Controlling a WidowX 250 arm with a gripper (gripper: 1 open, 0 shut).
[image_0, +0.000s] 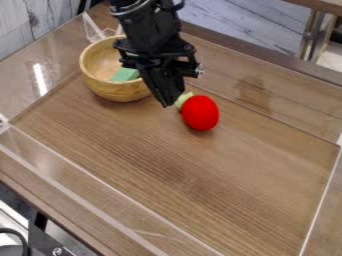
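Note:
My gripper (167, 92) hangs at upper middle, just left of and above a red oval object (199, 113), with its fingers shut and nothing visible between them. Just right of the fingertips a pale green piece (183, 99) shows beside the red object. A yellowish wooden bowl (107, 62) stands at the upper left, partly behind the arm, with a green item (126, 75) inside it.
The wooden table (160, 190) is clear in the front and on the right. A pale ledge or shelf runs along the top right edge, and dark cables lie at the lower left.

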